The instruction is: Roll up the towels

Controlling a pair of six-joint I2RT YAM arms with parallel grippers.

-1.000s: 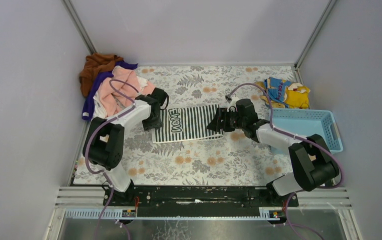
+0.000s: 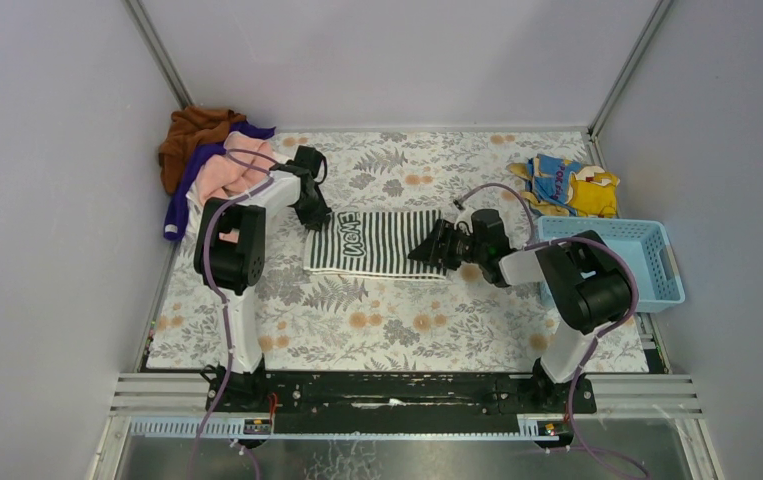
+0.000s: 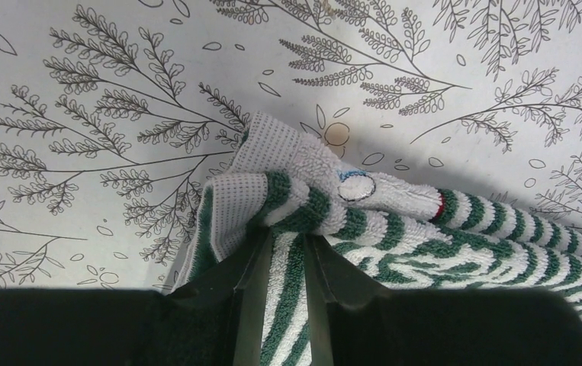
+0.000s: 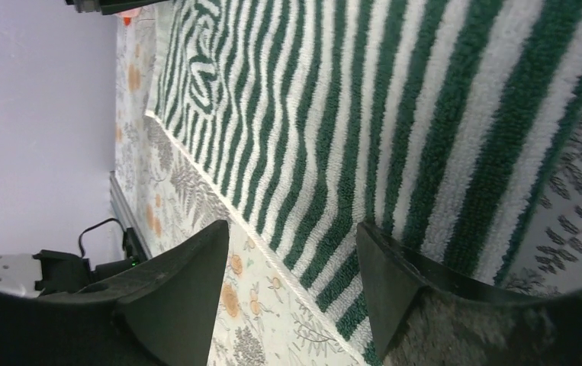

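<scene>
A green-and-white striped towel point(image 2: 387, 245), folded in layers with raised lettering at its left part, lies on the patterned table. At its far left corner my left gripper is shut on the towel's edge, and the bunched fold stands up between and behind the fingers. Over the towel's right end, my right gripper is open. Striped cloth point(image 4: 326, 152) stretches beneath and beyond its fingers, apparently unheld. The right fingertips are low, close to the cloth; whether they touch it cannot be told.
A blue basket point(image 2: 669, 262) stands at the right, with a yellow and blue cloth point(image 2: 575, 183) behind it. Brown, purple and pink cloths point(image 2: 227, 172) are heaped at the far left. Free table lies in front of and behind the towel.
My left gripper has moved to the towel's far left corner and shut on it. The towel's near edge has shifted slightly away from the front. The right gripper remains near the right end.
</scene>
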